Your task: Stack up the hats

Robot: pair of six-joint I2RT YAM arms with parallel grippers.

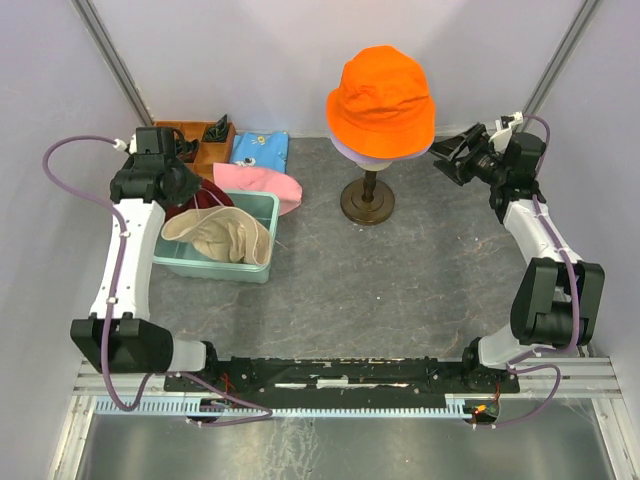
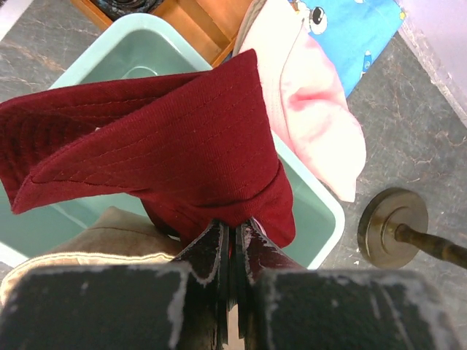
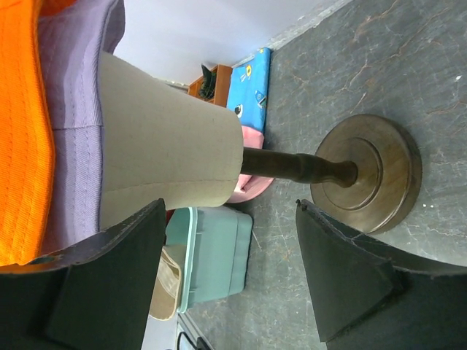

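Observation:
My left gripper is shut on the brim area of a dark red hat, raised over the light green bin. A beige hat is in that bin, beside and below the red one. On the wooden stand sits an orange bucket hat, over a lavender hat; a cream form shows beneath them in the right wrist view. Right of the hats, my right gripper stands open and empty, its fingers apart.
A pink hat lies behind the bin, partly against its rim. Behind are a blue packet and a wooden compartment box holding dark items. The middle and right of the table are clear.

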